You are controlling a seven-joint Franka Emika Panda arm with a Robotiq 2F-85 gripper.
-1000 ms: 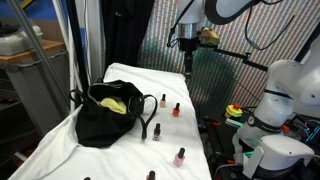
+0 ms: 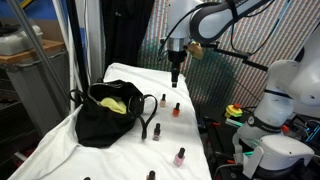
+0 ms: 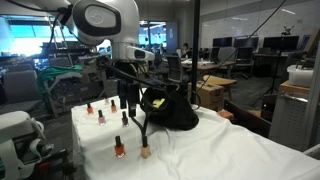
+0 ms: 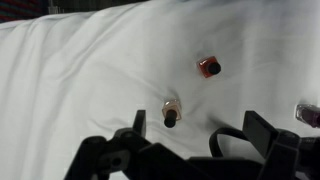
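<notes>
My gripper (image 2: 176,77) hangs above the white cloth, open with nothing between its fingers. In the wrist view its two black fingertips (image 4: 139,123) stand wide apart. Small nail-polish-like bottles with black caps stand on the cloth below. A pale beige bottle (image 4: 172,108) lies between the fingers' directions but apart from them, and an orange-red bottle (image 4: 209,67) sits farther up. Both also show in the second exterior view, the beige bottle (image 3: 145,151) right of the red bottle (image 3: 119,148). A darker bottle (image 4: 309,115) is at the wrist view's right edge.
A black bag (image 2: 108,115) with something yellow inside lies open behind the bottles, its strap loop (image 2: 150,122) reaching near them. Several more bottles stand toward the front, including a pink bottle (image 2: 180,157). Bare cloth (image 3: 230,150) stretches beyond the bag.
In the first exterior view my gripper has shifted left, toward the space above the beige and orange-red bottles. The bottles and bag have stayed where they were.
</notes>
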